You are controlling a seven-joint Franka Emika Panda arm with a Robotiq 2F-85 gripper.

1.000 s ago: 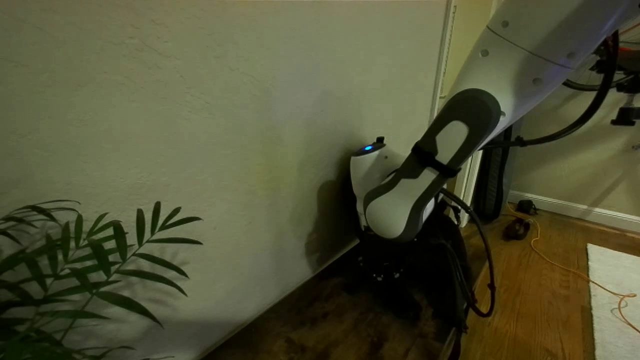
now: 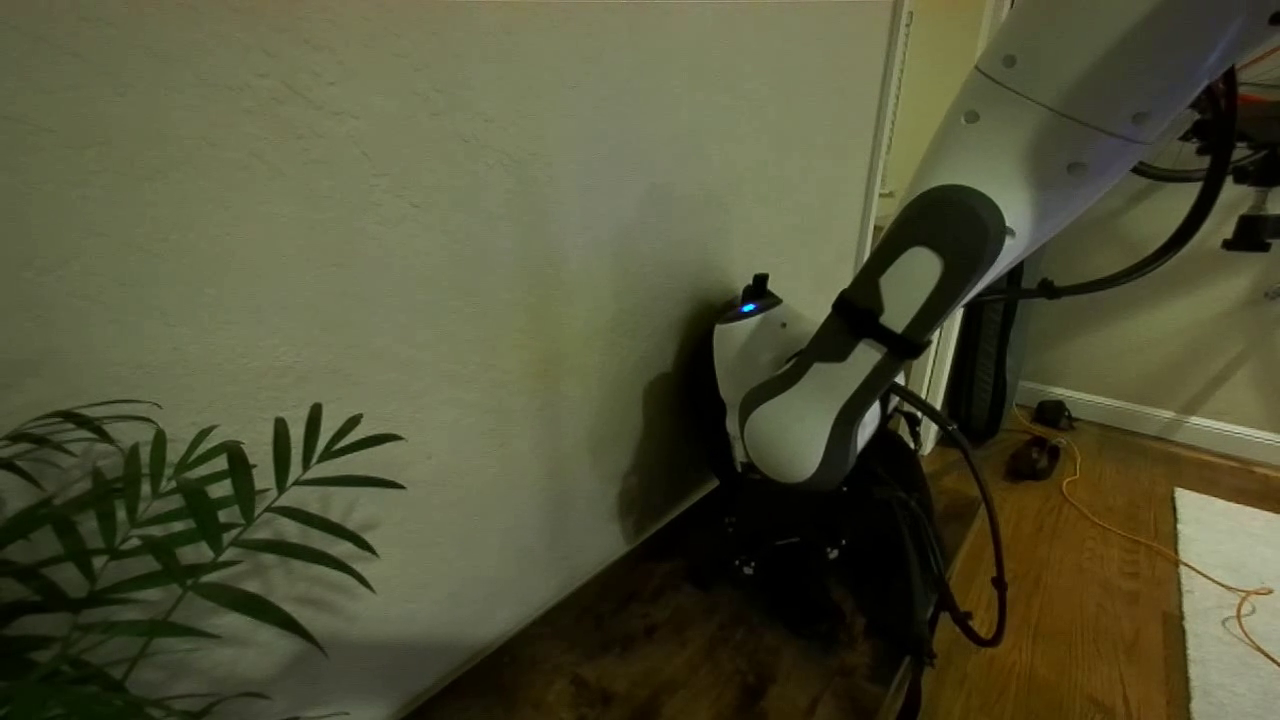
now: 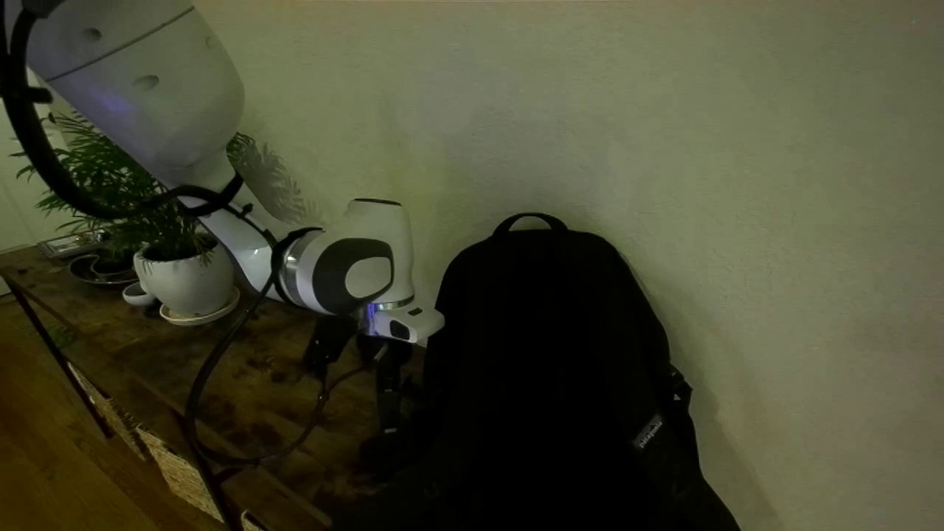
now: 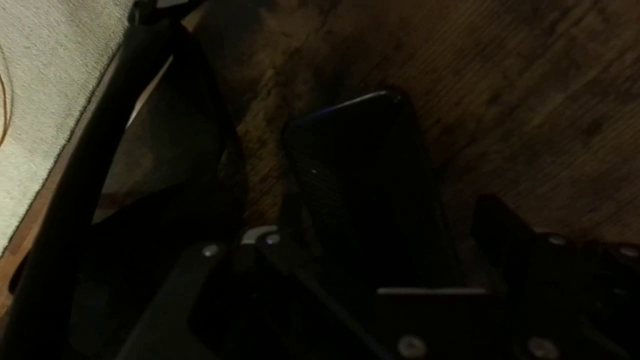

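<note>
A flat black slab with rounded corners, like a phone (image 4: 360, 162), lies on the dark wooden tabletop (image 4: 540, 120) in the wrist view. My gripper is over its near end, its dark fingers apart on either side of the slab. A gap shows between the slab and the right finger; contact at the left finger is too dark to tell. Exterior view 2 shows the gripper pointing down beside a black backpack (image 3: 540, 354). The slab cannot be made out in either exterior view.
A black strap (image 4: 102, 138) runs down the left of the wrist view. The wall (image 3: 752, 177) rises behind the table. A white plant pot (image 3: 190, 279) stands left of the arm, and a cable (image 3: 208, 380) loops below it. Bare tabletop lies between.
In exterior view 1 the wrist has shifted slightly right and a little down. Bright spots on the gripper now sit farther apart. The plant and wall look unchanged.
</note>
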